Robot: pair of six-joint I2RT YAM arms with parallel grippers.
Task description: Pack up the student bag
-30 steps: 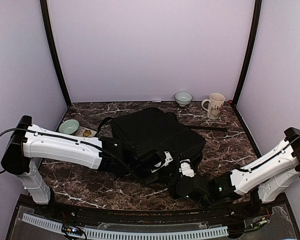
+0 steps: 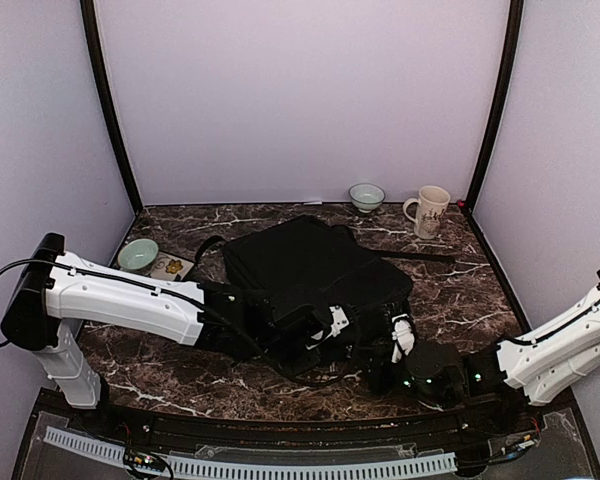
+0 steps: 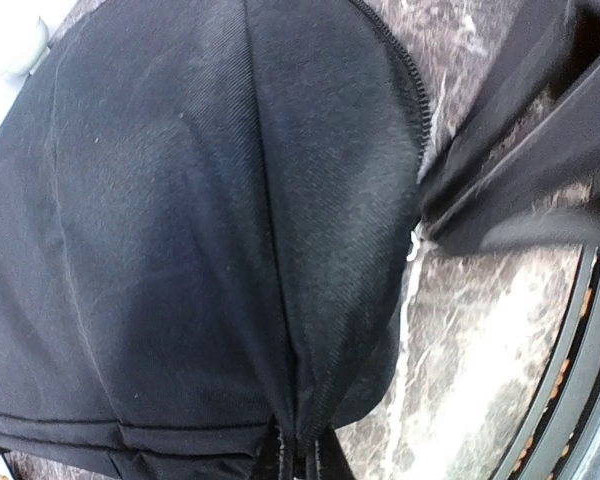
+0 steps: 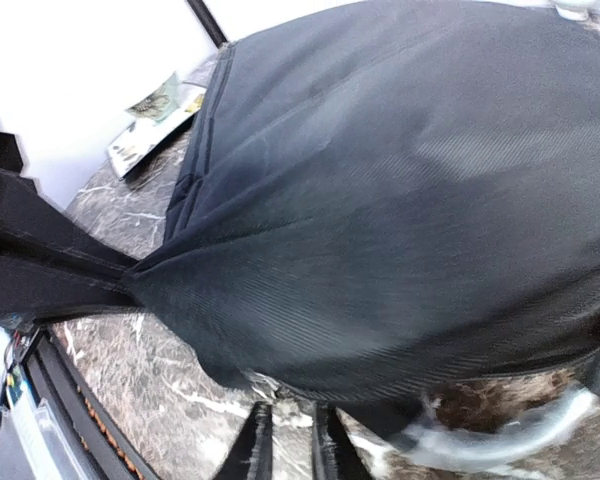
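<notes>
A black cloth bag (image 2: 305,262) lies in the middle of the table in the top view. Its fabric fills most of the left wrist view, and a zipper (image 3: 420,105) runs along its edge there. My left gripper is shut on a fold of the bag near its front edge. In the right wrist view the bag (image 4: 380,200) is drawn to a point where the left gripper pinches it. My right gripper stands partly open just below the bag's lower edge, with no cloth visible between its fingers. The bag's inside is hidden.
A small bowl (image 2: 367,196) and a mug (image 2: 430,212) stand at the back right. Another bowl (image 2: 138,255) sits at the left, near a flat card with a yellow picture (image 2: 172,267). Bare table (image 2: 150,370) shows at the front left.
My right gripper has moved to the right, away from the left one, and its arm has shifted with it. The left arm and the bag look nearly unmoved.
</notes>
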